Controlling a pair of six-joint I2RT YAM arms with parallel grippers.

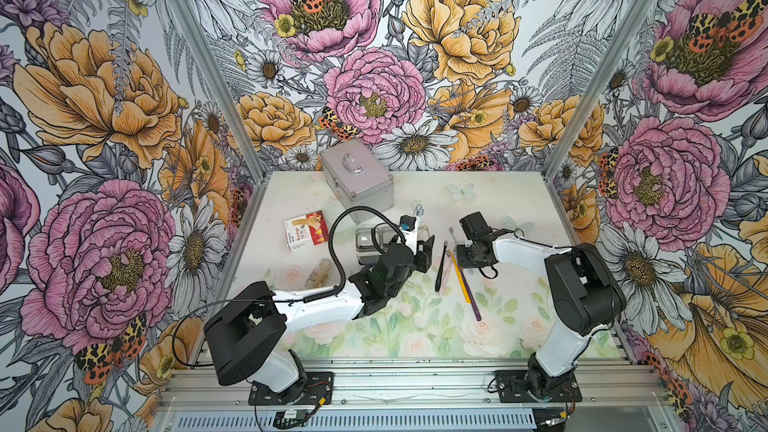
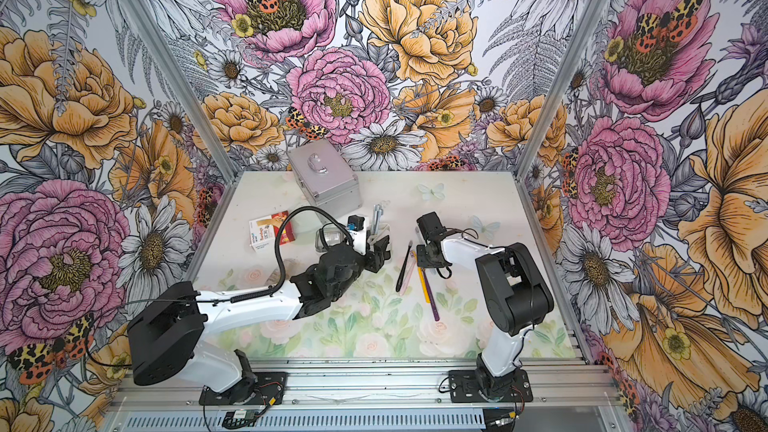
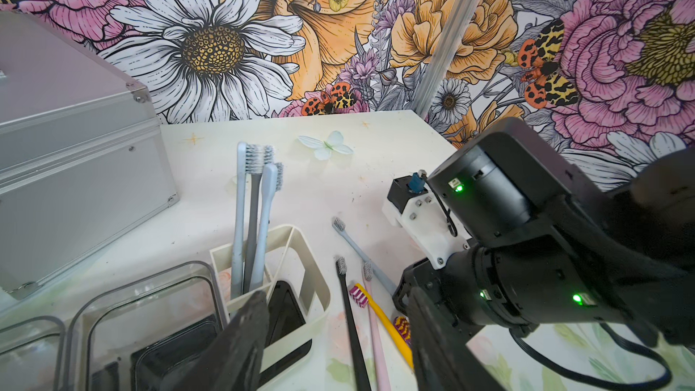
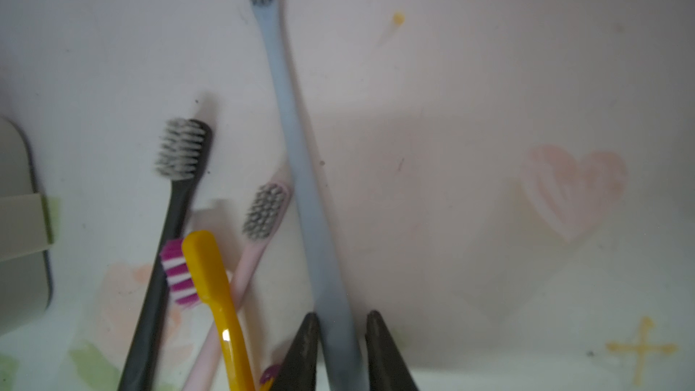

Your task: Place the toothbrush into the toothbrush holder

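A light blue toothbrush [image 4: 307, 195] lies on the table, its handle running between the fingers of my right gripper. That gripper is part open, low over the handle, with a narrow gap on the right side. In the left wrist view, the cream holder [image 3: 307, 275] has several toothbrushes [image 3: 253, 224] upright in its left slot. My left gripper is open near the holder, its blurred fingers apart with nothing held. Black [image 4: 170, 224], pink [image 4: 249, 257] and yellow [image 4: 217, 289] toothbrushes lie left of the blue one.
Clear containers [image 3: 152, 318] stand beside the holder. A silver case [image 1: 360, 180] is at the back, and a red and white box [image 1: 306, 230] lies to the left. My right arm [image 3: 506, 268] is close to the left gripper. The back right of the table is free.
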